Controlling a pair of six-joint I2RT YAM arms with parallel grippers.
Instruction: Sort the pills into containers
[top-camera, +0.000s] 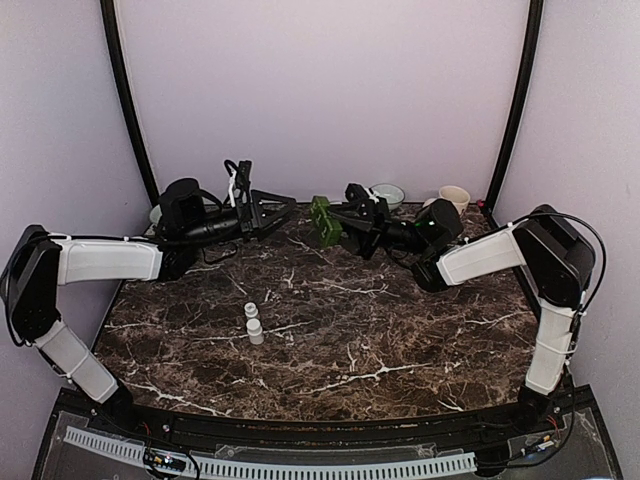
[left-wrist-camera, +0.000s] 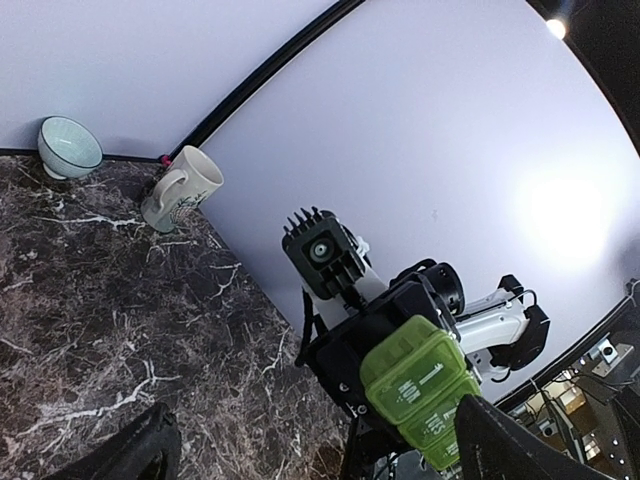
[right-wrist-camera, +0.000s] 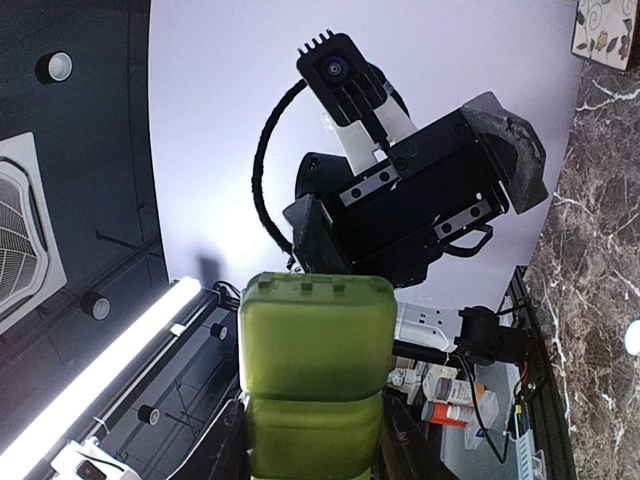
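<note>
A green pill organizer (top-camera: 325, 221) with a row of lidded compartments is held up above the table, my right gripper (top-camera: 345, 222) shut on its end. In the right wrist view the green organizer (right-wrist-camera: 316, 340) fills the lower middle, between the dark fingers. Facing it from the left, my left gripper (top-camera: 282, 212) is open and empty, its fingertips a short gap from the organizer. The left wrist view shows the organizer (left-wrist-camera: 418, 380) beside its right finger. Two small white bottles (top-camera: 255, 330) (top-camera: 251, 310) stand on the table at left of centre. No loose pills show.
At the back right are a pale bowl (top-camera: 388, 194) and a white mug (top-camera: 454, 197), partly behind the right arm. The marble tabletop (top-camera: 400, 350) is clear at front and centre.
</note>
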